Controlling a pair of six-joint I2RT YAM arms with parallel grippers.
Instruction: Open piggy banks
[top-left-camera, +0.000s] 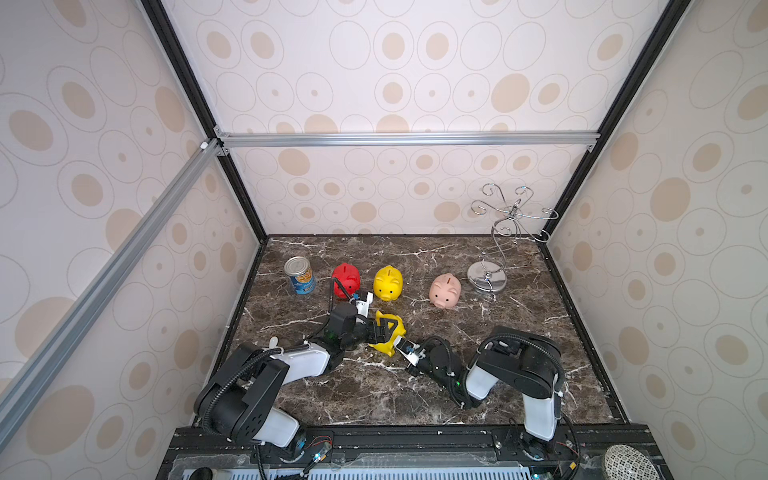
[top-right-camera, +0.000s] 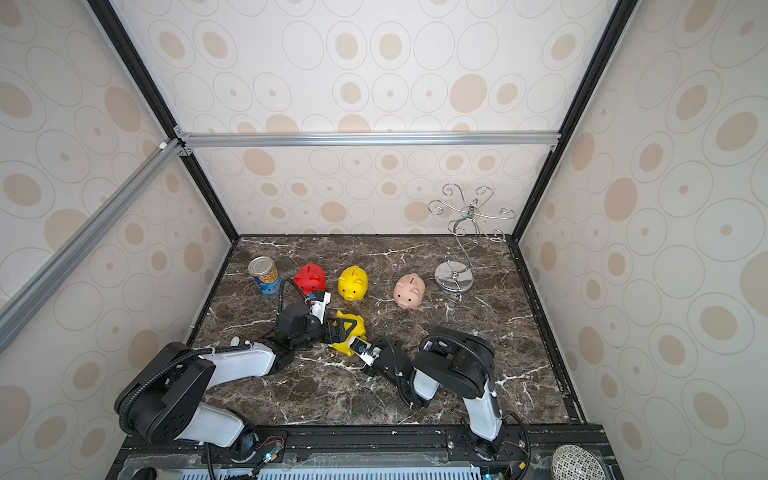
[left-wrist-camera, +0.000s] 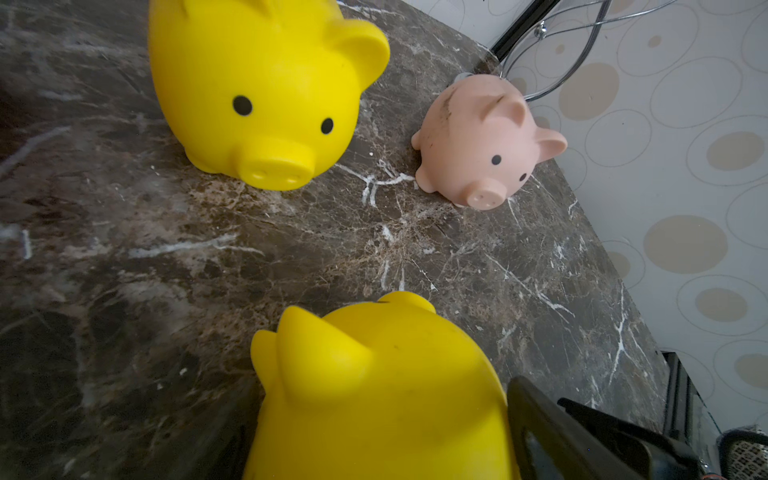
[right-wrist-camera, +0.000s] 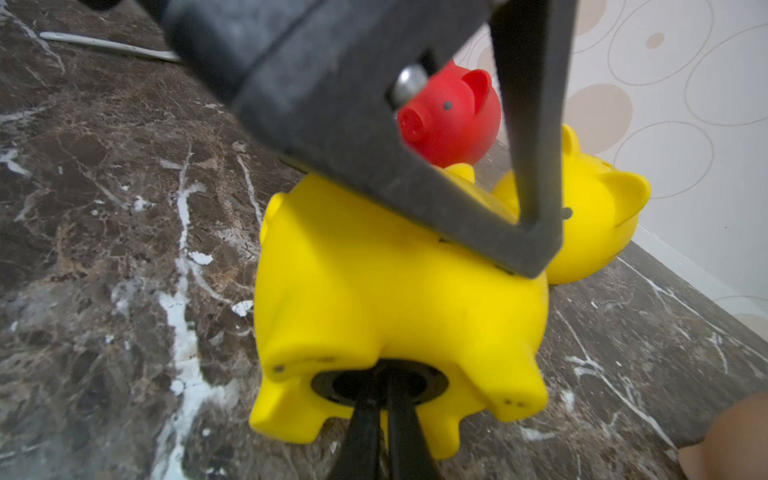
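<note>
A yellow piggy bank (right-wrist-camera: 400, 280) is held tipped by my left gripper, its underside with a dark round plug facing my right gripper, whose shut fingertips meet that plug. My left gripper (top-left-camera: 382, 328) stands open around the same bank's body, its dark fingers on either side in the left wrist view. Behind stand a red piggy bank (top-left-camera: 346, 280), an upright yellow one (top-left-camera: 388, 283) and a pink one (top-left-camera: 445, 291).
A can (top-left-camera: 299, 275) stands at the back left. A chrome stand with curled arms (top-left-camera: 487, 277) is at the back right. The counter's front and right side have some free room around the arms.
</note>
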